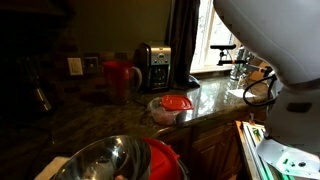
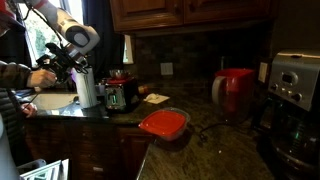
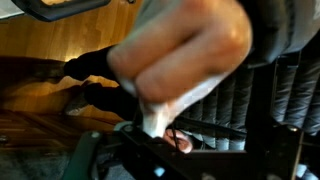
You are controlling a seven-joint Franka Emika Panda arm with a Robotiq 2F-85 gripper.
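Observation:
In the wrist view, a person's hand (image 3: 190, 50) fills the space just above my gripper. A pale, blurred thing (image 3: 158, 118) shows below the fingers of that hand, close to my dark gripper parts; what it is and whether my gripper touches it cannot be made out. Darkness and blur hide how far the fingers stand apart. On the counter, a bowl with a red lid (image 2: 164, 123) rests near the edge, seen also as a clear bowl (image 1: 163, 110) under a red flat piece (image 1: 176, 102) in the first exterior view.
A steel bowl (image 1: 103, 160) and a red bowl (image 1: 163, 162) stand in the foreground. Farther back are a red pitcher (image 1: 118, 78) and a coffee maker (image 1: 155, 68). The person's legs (image 3: 90, 75) and the wooden floor (image 3: 40, 95) show beneath my gripper.

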